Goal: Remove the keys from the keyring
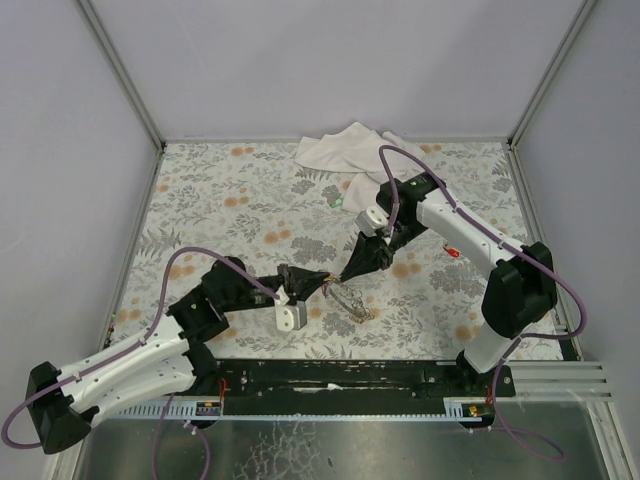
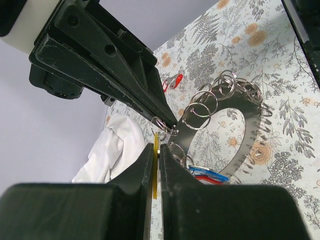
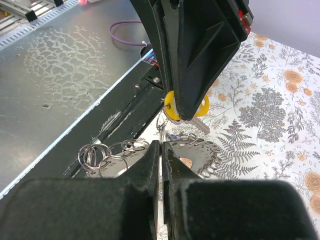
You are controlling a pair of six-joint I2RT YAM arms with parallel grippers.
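A yellow-headed key (image 3: 172, 106) is pinched in my left gripper (image 1: 327, 277), its metal blade sticking out in the right wrist view. My right gripper (image 1: 345, 278) is shut on a small wire ring (image 2: 159, 123) close beside the key. A short chain (image 3: 161, 127) leads from the key's head to the right fingertips. Below hangs the keyring, a curved grey metal band (image 2: 240, 112) lined with several wire loops. Blue and red pieces (image 2: 207, 175) show by the band, partly hidden by the left fingers. Whether the key is still linked to the ring is hard to tell.
A white cloth (image 1: 350, 150) lies at the back of the patterned table. To the right is a small red item (image 1: 451, 250), and a green one (image 1: 336, 203) rests near the cloth. The left and back-left table surface is clear.
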